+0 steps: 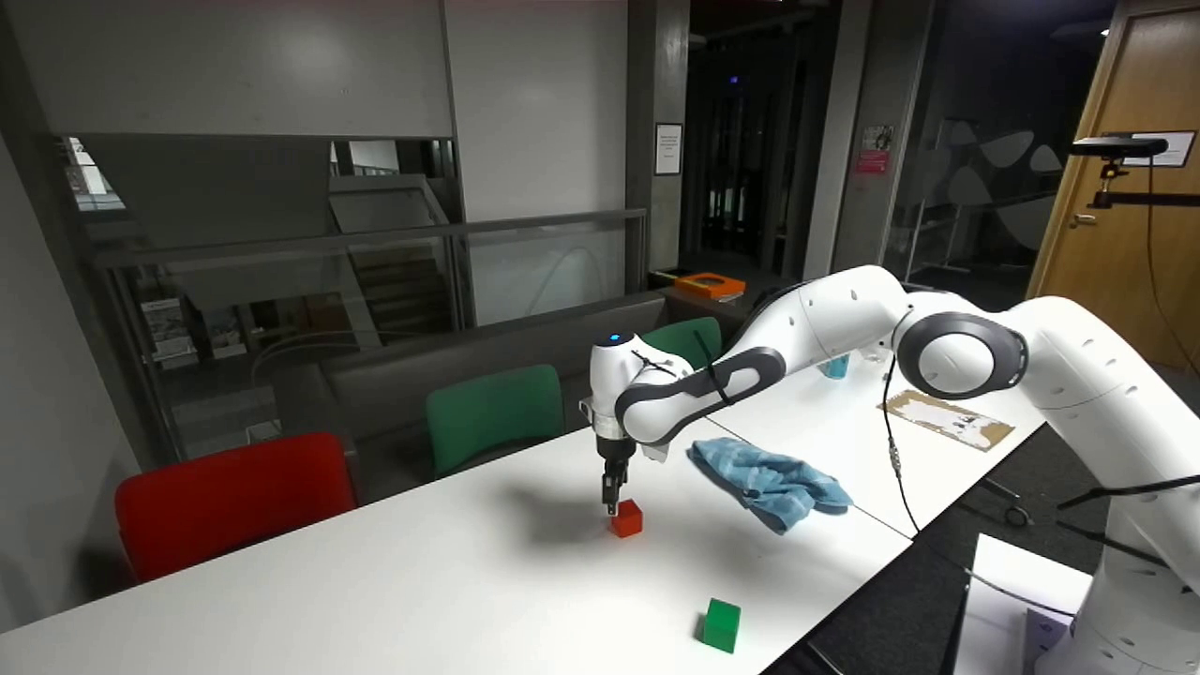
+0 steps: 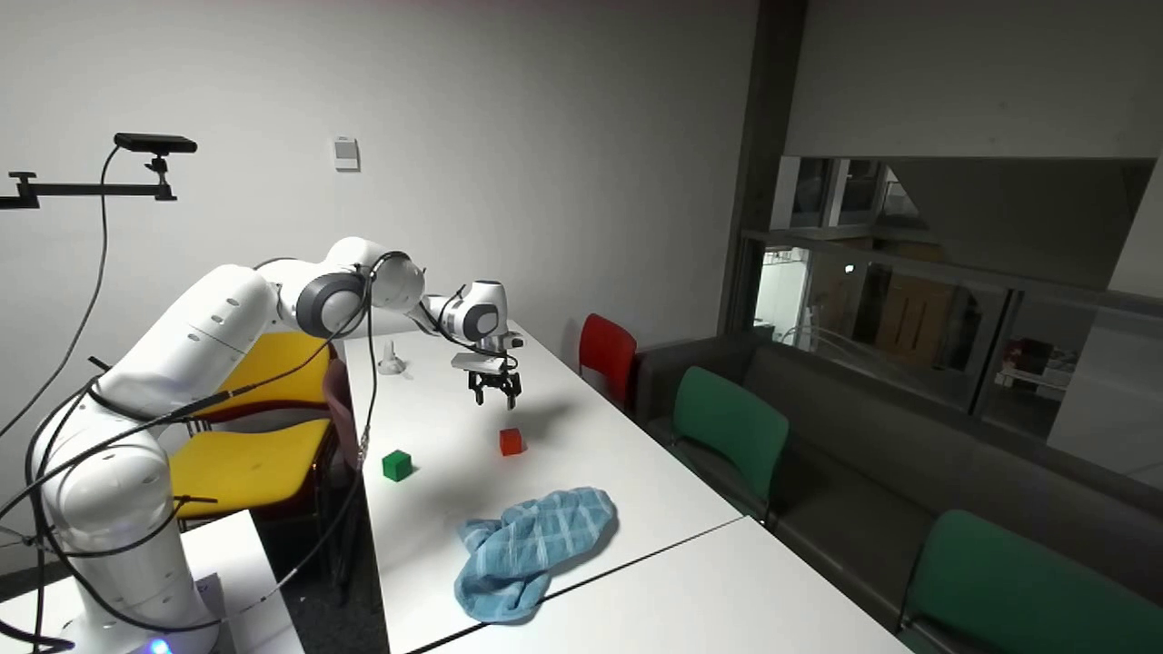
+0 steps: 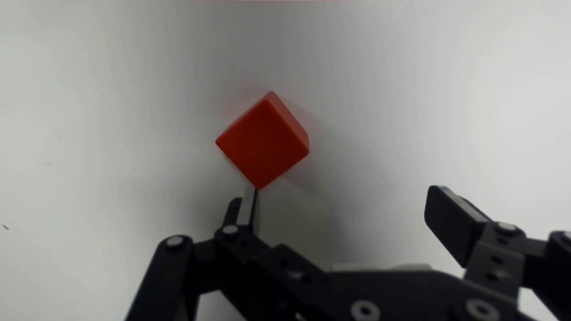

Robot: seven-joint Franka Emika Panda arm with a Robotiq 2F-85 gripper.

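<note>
My gripper is open above the table, its two fingers wide apart with nothing between them. Ahead of the left finger (image 3: 249, 211) in the wrist view lies a red cube (image 3: 263, 143), turned cornerwise and outside the gap. From exterior view 2 the gripper (image 2: 495, 401) hangs over the white table, with the red cube (image 2: 510, 441) resting on the surface a little nearer the camera. A green cube (image 2: 397, 465) sits by itself close to the table's edge.
A crumpled blue checked cloth (image 1: 770, 482) lies across from the cubes, near the seam between the tables. In exterior view 2 a small whitish object (image 2: 390, 359) stands at the far end. Bare tabletop (image 1: 394, 585) stretches to the left in exterior view 1.
</note>
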